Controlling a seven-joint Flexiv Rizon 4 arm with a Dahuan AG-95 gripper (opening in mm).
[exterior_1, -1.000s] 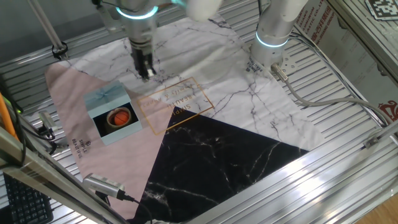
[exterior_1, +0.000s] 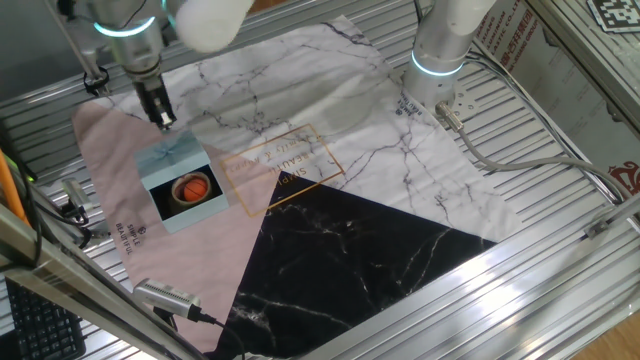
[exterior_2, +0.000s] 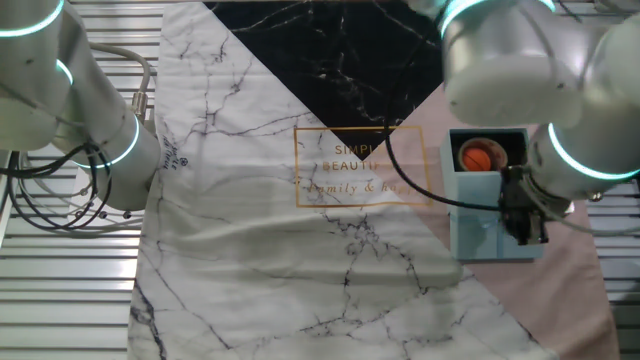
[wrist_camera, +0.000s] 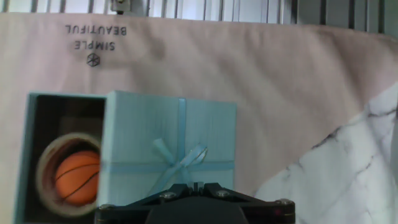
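Note:
A light blue box (exterior_1: 196, 217) stands on the pink part of the cloth. Its lid (wrist_camera: 143, 127), tied with a blue ribbon bow (wrist_camera: 180, 165), sits shifted to one side and leaves part of the box uncovered. Inside that opening lies a small orange basketball (wrist_camera: 76, 180) within a tan ring (wrist_camera: 45, 171). My gripper (exterior_1: 167, 125) hangs just past the lid's end of the box, apart from it in exterior view 1. In the wrist view the gripper appears shut, its black fingers meeting in front of the bow, with nothing visible between them.
My own arm (exterior_1: 437, 65) rises at the cloth's far right corner, with cables beside it. A silver camera (exterior_1: 167, 298) is mounted near the pink corner. The marble (exterior_1: 300, 75) and black (exterior_1: 340, 270) areas of the cloth are clear.
My gripper has travelled left across the marble area in exterior view 1, coming closer to the box's lid end. The box, lid and ball have stayed in place.

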